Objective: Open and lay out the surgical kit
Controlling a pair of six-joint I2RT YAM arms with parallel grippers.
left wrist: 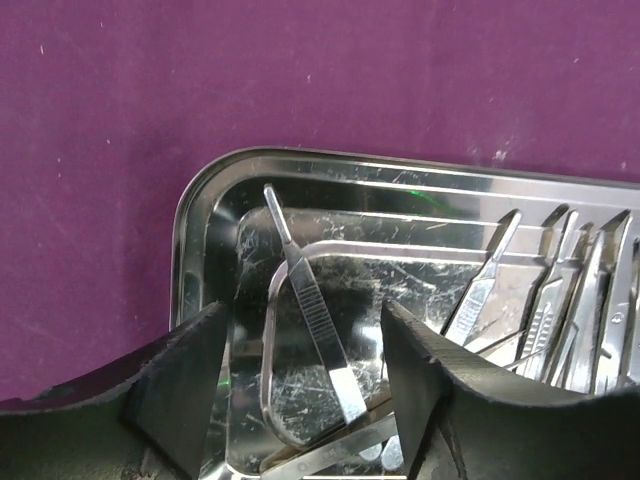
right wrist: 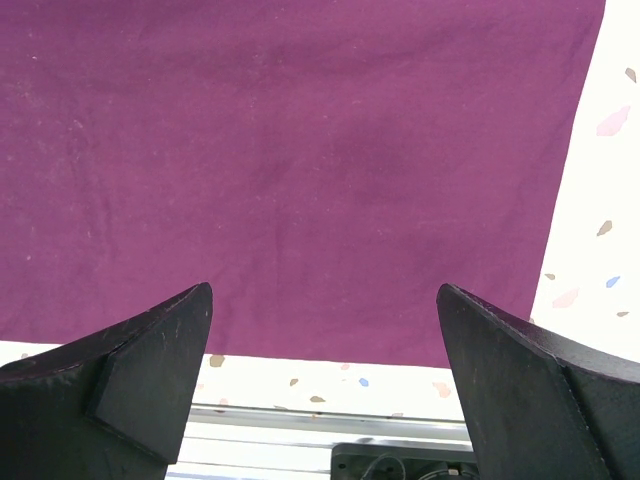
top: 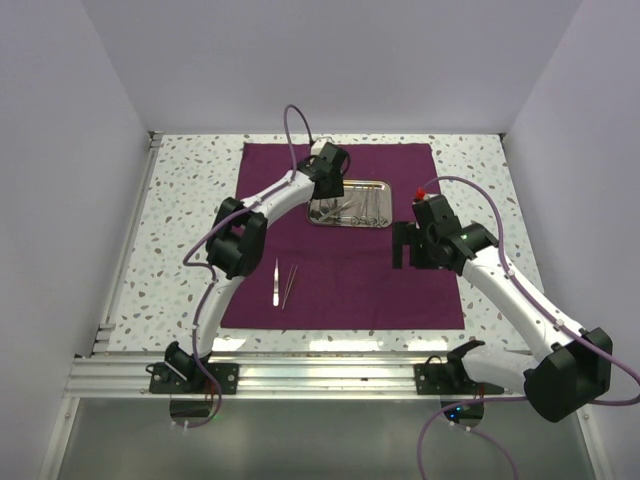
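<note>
A steel tray [top: 350, 223] of surgical instruments lies on the upper part of the purple cloth [top: 340, 280]. My left gripper [top: 328, 190] hangs open over the tray's left end; in the left wrist view a scalpel handle [left wrist: 316, 320] lies between and beyond its fingertips, with crossed instruments [left wrist: 320, 456] below and several more along the right. A light slim instrument [top: 276, 285] and a pair of thin ones [top: 289, 287] lie on the lower left of the cloth. My right gripper [top: 408, 245] stands open over bare cloth right of the tray.
The middle and lower right of the cloth are clear. The speckled table [top: 170, 200] shows around it, with metal rails [top: 300, 368] along the front edge.
</note>
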